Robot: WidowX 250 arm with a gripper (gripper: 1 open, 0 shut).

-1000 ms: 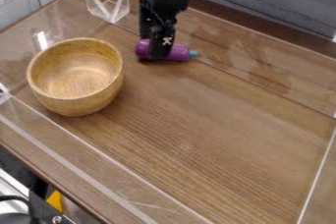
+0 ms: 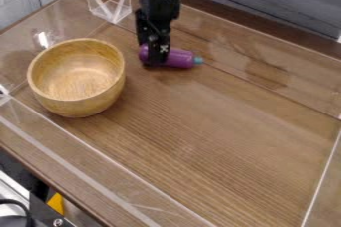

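My black gripper [image 2: 147,44] reaches down from the top centre onto a purple, elongated object [image 2: 170,60] with a teal end, lying on the wooden table [image 2: 226,141]. The fingertips are at the object's left part; the gripper is open, and whether the fingers touch the object is unclear.
A large yellow bowl [image 2: 76,90] sits at the left, below and left of the purple object. A clear plastic V-shaped item [image 2: 110,4] is at the upper left. The right and front of the table are clear. A wall runs along the back right.
The gripper has moved slightly left and down onto the left part of the purple object, which looks little changed in place.
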